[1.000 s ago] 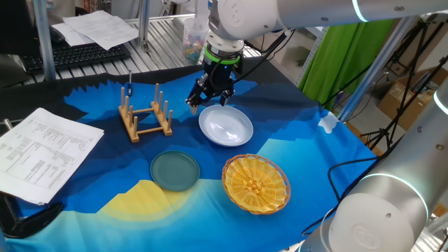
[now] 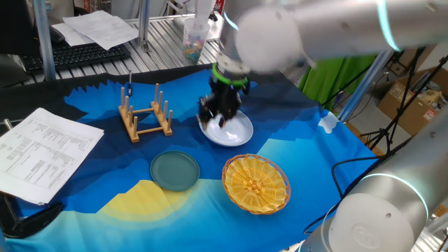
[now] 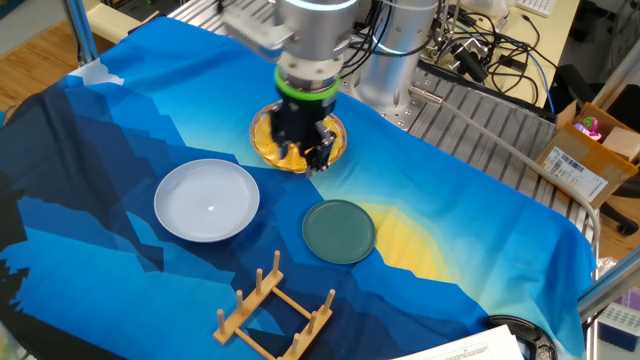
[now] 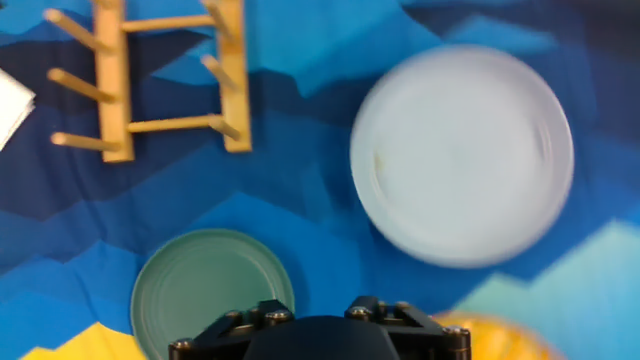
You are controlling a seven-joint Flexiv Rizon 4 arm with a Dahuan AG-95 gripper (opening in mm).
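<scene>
My gripper (image 2: 215,116) hangs above the table, blurred in exterior view 1, where it overlaps the left edge of the white plate (image 2: 234,130). Its fingertips stand apart at the bottom of the wrist view, open, and nothing shows between them. The white plate (image 4: 462,155) lies empty up and to the right of the gripper there. A green plate (image 4: 210,290) lies lower left, partly cut off by the frame. Near it stands a wooden rack (image 2: 145,119) with upright pegs, holding nothing. A round yellow wicker basket (image 2: 256,183) is empty.
Printed sheets (image 2: 43,154) lie at the left, with a black object (image 2: 29,220) at the front-left edge. Behind the cloth are a keyboard (image 2: 77,59) and a clear cup (image 2: 194,38). Bare blue cloth surrounds the plates.
The gripper has swung from behind the white plate's left side to a spot overlapping it in exterior view 1, and the arm is blurred. Plates, rack and basket have not moved.
</scene>
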